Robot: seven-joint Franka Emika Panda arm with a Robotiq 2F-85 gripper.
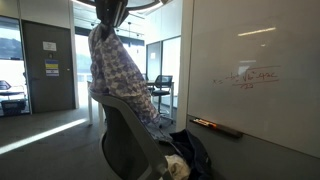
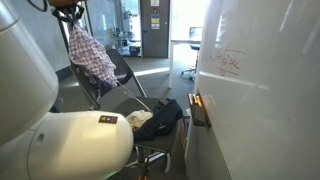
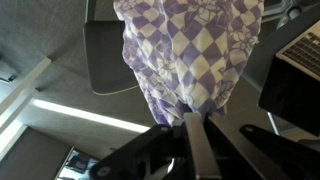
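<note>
A purple-and-white checkered cloth [image 1: 117, 70] hangs from my gripper [image 1: 112, 22], draped down over the back of a dark office chair [image 1: 130, 135]. In the second exterior view the cloth [image 2: 91, 56] slants down beside the chair back [image 2: 122, 72], below the gripper [image 2: 68, 14] at the top left. From the wrist, the patterned cloth [image 3: 190, 45] spreads out beyond the gripper, whose fingers are shut on a bunched part of it. The exact pinch is dark and hard to make out.
Dark and pale fabric items [image 2: 157, 120] lie on the chair seat. A whiteboard [image 1: 260, 60] with a marker tray [image 1: 216, 127] covers the right side. A laptop [image 3: 298, 60] shows at the wrist view's right. Open floor [image 1: 50, 150] lies to the left.
</note>
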